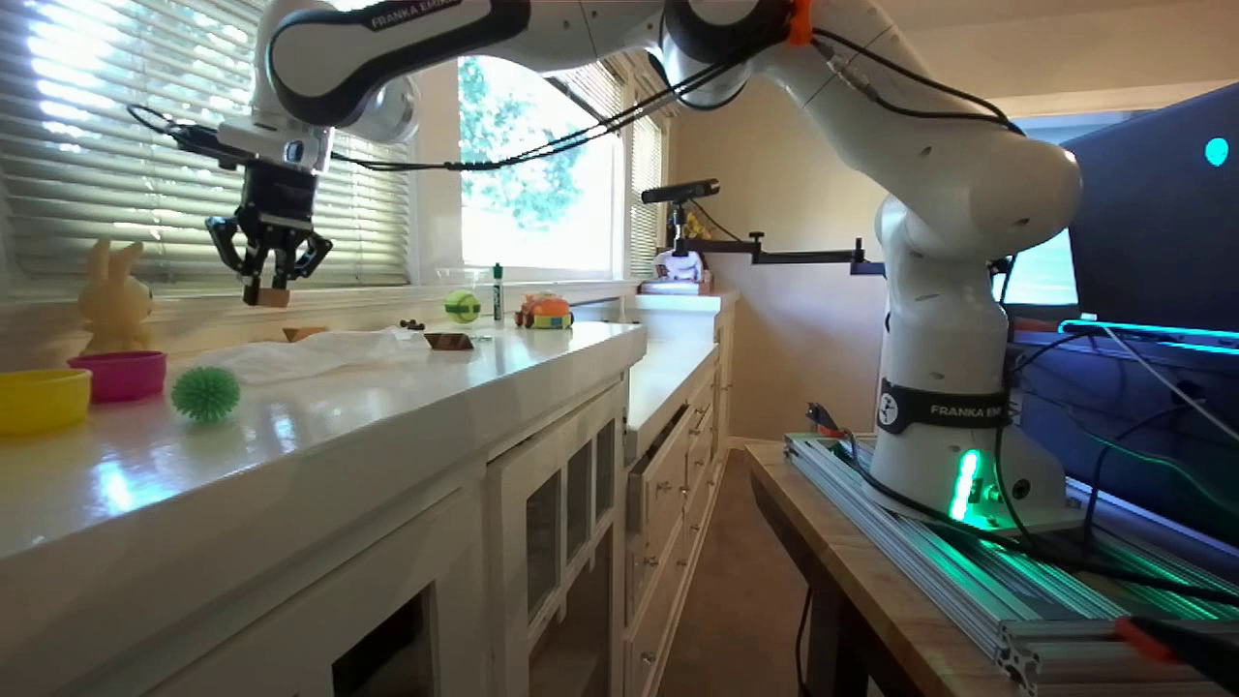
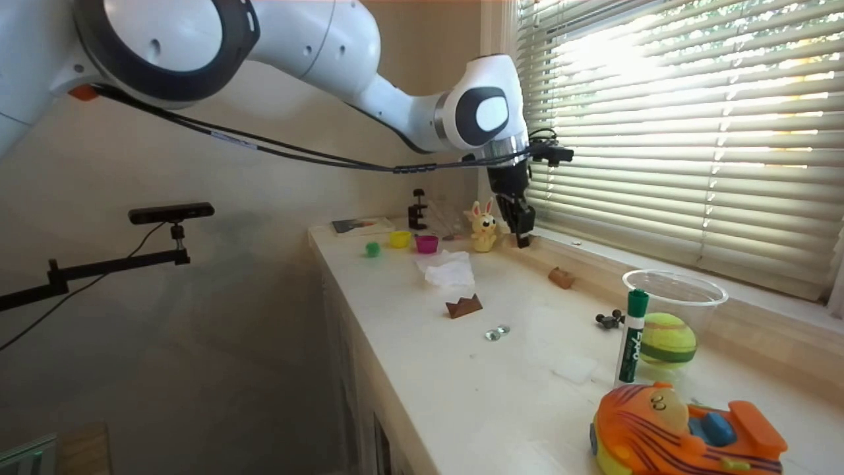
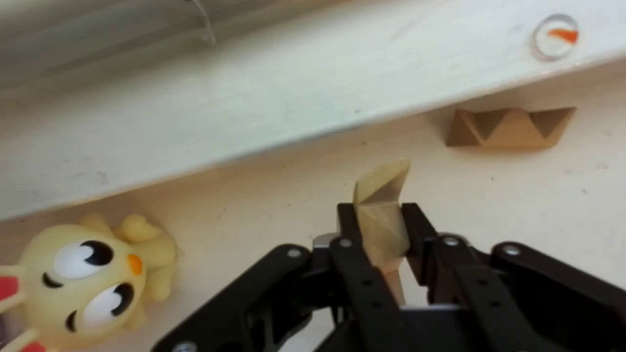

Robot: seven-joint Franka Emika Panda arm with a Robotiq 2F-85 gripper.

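Observation:
My gripper (image 1: 266, 285) is raised above the white counter near the window, shut on a small brown zigzag-edged piece (image 1: 274, 297). In the wrist view this brown piece (image 3: 382, 226) stands between the two black fingertips, one pointed end jutting past them. A matching brown piece (image 3: 510, 130) lies on the counter against the sill, to the upper right. Another brown crown-shaped piece (image 2: 463, 306) rests farther out on the counter. To the lower left of the wrist view is a yellow bunny toy (image 3: 94, 275), apart from the fingers.
A crumpled white cloth (image 2: 448, 270), pink cup (image 2: 426, 244), yellow cup (image 2: 399, 239) and green spiky ball (image 2: 372, 249) occupy the far end. A marker (image 2: 631, 340), clear cup (image 2: 674, 286), tennis ball (image 2: 666, 339) and orange toy car (image 2: 672, 431) stand at the other end.

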